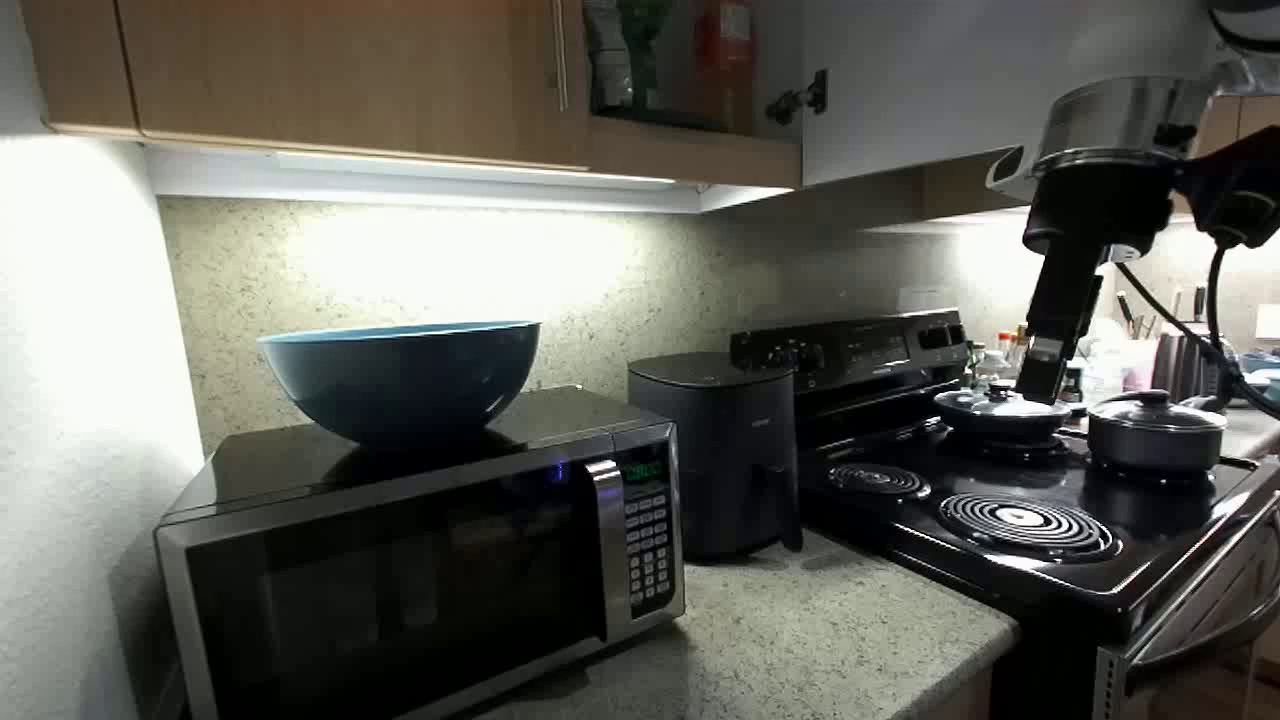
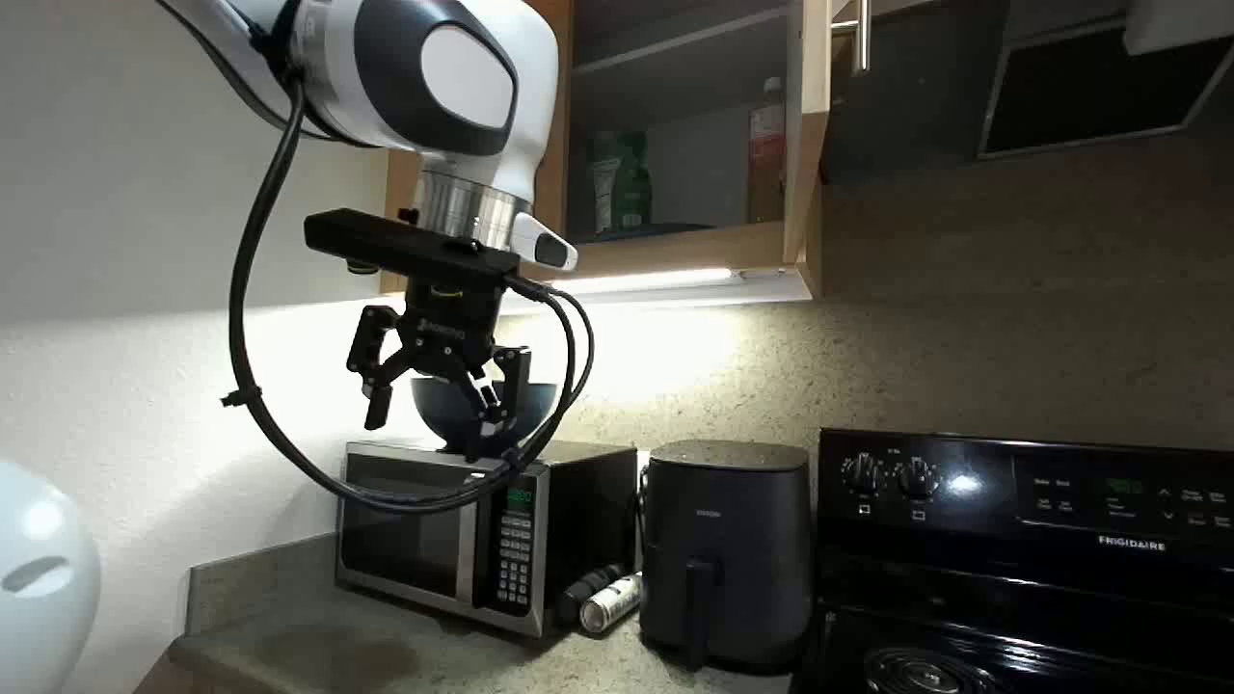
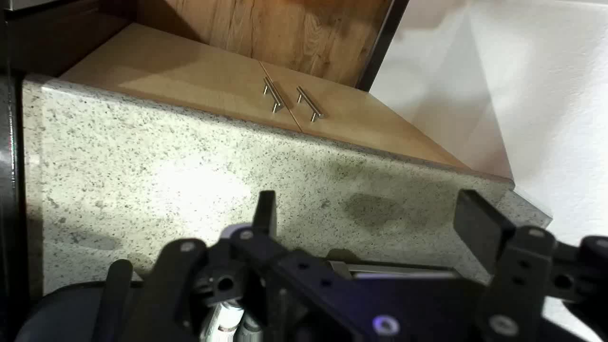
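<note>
My gripper (image 2: 440, 414) hangs open in the air, pointing down, with nothing between its fingers. From the second exterior view, it overlaps the blue bowl (image 2: 539, 404), which rests on top of the microwave (image 2: 411, 515). In the wrist view the gripper has its fingers spread wide above the speckled counter (image 3: 142, 154), which is bare between them. Seen edge-on in the first exterior view, the gripper (image 1: 1041, 378) shows as one dark finger in front of the stove. The bowl (image 1: 408, 382) stands upright there, apart from the gripper.
A black air fryer (image 1: 716, 456) stands between the microwave (image 1: 408, 600) and the stove (image 1: 1020, 528), which carries a lidded pot (image 1: 1154, 438) and a covered pan (image 1: 1005, 414). The upper cabinet door (image 1: 996, 72) hangs open. Cans (image 2: 610, 602) lie beside the microwave. The front counter is clear.
</note>
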